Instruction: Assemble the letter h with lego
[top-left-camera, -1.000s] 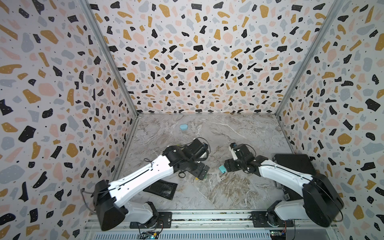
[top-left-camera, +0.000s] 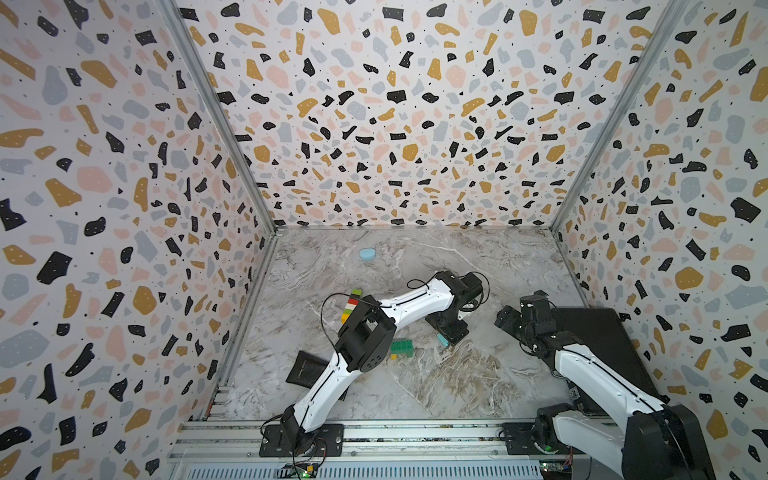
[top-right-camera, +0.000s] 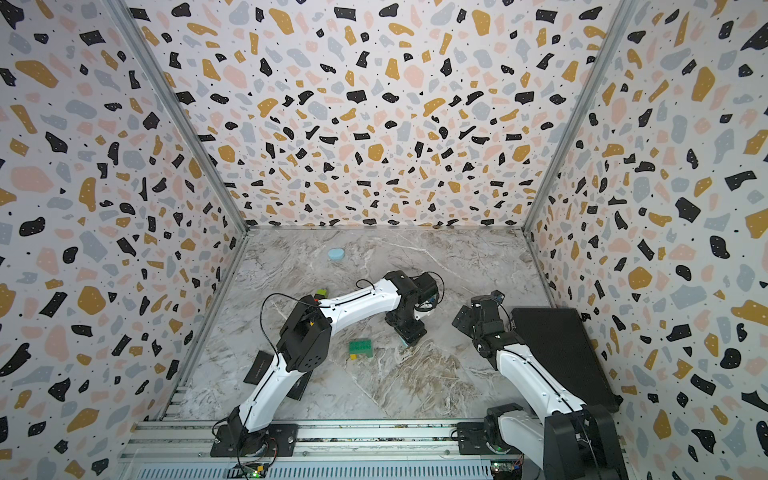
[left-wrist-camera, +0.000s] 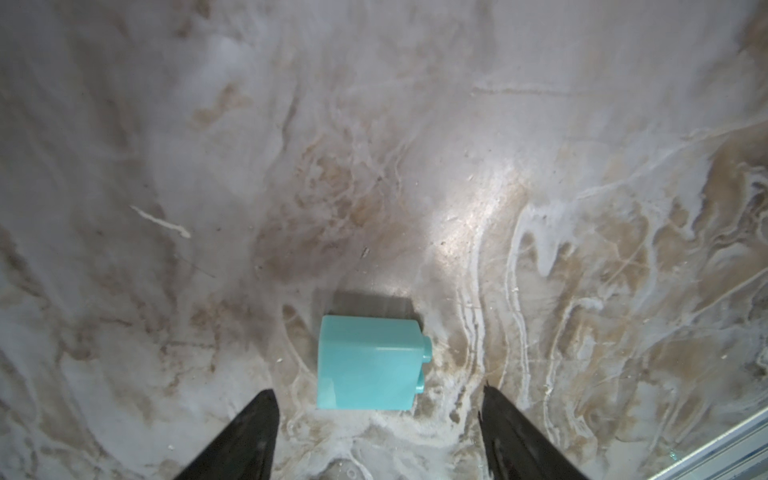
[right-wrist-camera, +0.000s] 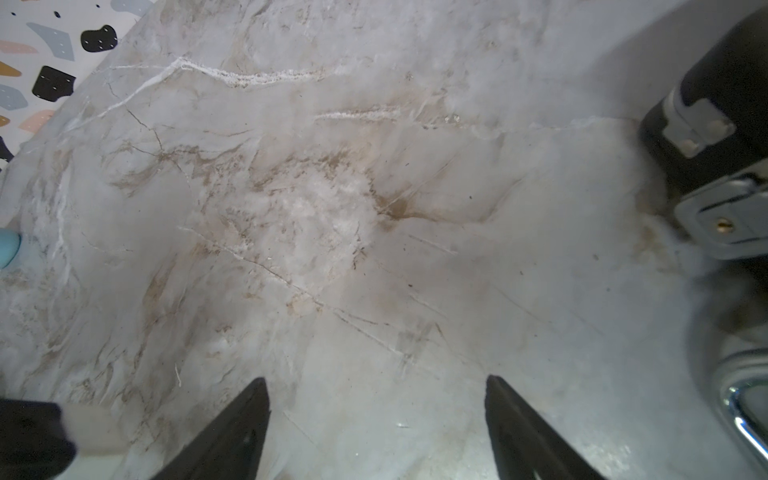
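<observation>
A light-blue brick (left-wrist-camera: 369, 364) lies on the marble table with its studs toward the right of the left wrist view. My left gripper is open above it; its fingers stand apart on either side of the brick with nothing held. From the top left, only a sliver of the light-blue brick (top-left-camera: 442, 340) shows beside that gripper. A green brick (top-left-camera: 401, 346) with a small yellow piece (top-left-camera: 393, 357) at its edge lies to the left. Farther left, yellow, red and lime bricks (top-left-camera: 352, 301) are partly covered by my left arm. My right gripper is open and empty.
A round light-blue object (top-left-camera: 367, 253) sits toward the back. A dark flat panel lies at the front left (top-left-camera: 307, 369) and a black case with metal latches at the far right (top-left-camera: 596, 344). The back right of the table and the area in front of the grippers are clear.
My left arm has swung right and over the light-blue brick, uncovering the green brick. My right gripper has drawn back to the right, away from the light-blue brick.
</observation>
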